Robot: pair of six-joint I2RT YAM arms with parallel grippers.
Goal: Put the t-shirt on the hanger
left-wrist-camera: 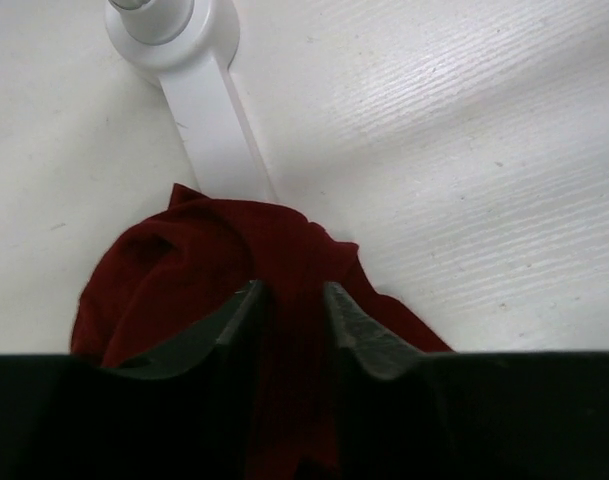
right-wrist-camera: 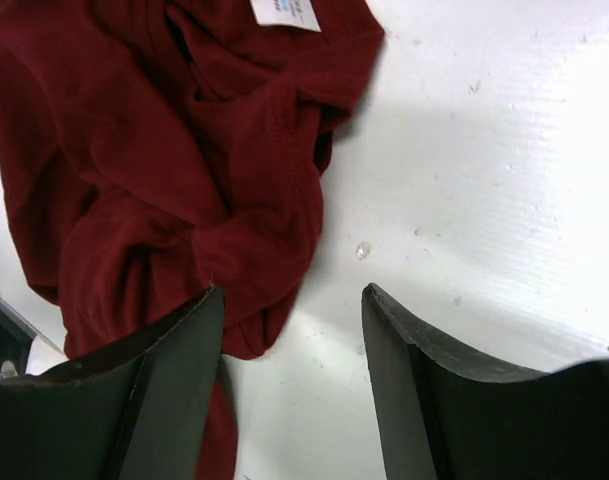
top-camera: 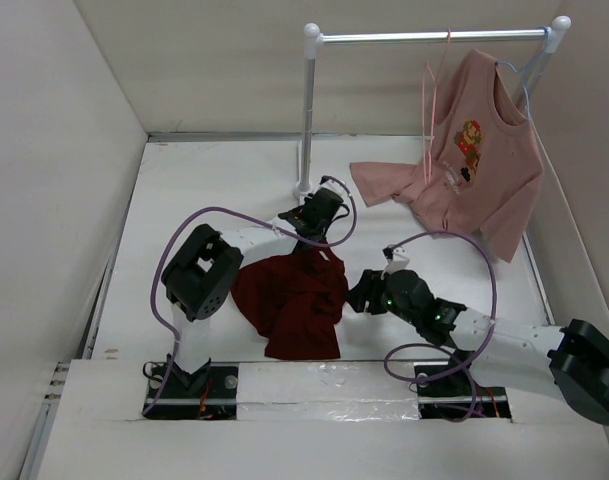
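A dark red t-shirt (top-camera: 294, 300) lies crumpled on the white floor below the rack. My left gripper is over its upper end, near the rack's foot, with red cloth under and between its part-open fingers; whether it grips the cloth is unclear. My right gripper stands open just right of the shirt, whose folds and white label show in the right wrist view. An empty pink hanger hangs from the rail.
A pink t-shirt (top-camera: 484, 180) hangs on a blue hanger at the rack's right, its lower part spread on the floor. The rack post (top-camera: 307, 110) stands just behind my left gripper. The floor at left is clear; walls enclose the space.
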